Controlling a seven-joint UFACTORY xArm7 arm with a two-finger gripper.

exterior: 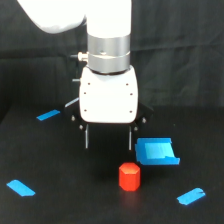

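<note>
In the camera view, my gripper (108, 148) is open, its two thin fingers (86, 136) wide apart with only dark background between them. A red block (129, 178) with cut corners rests on the dark surface, lower in the picture than the right finger and apart from it. Just right of the gripper is a small blue open box (158, 160), and it looks empty.
Flat blue strips mark the surface: one at the back left (48, 115), one at the front left (21, 188) and one at the front right (190, 196). The dark surface around the red block is otherwise clear.
</note>
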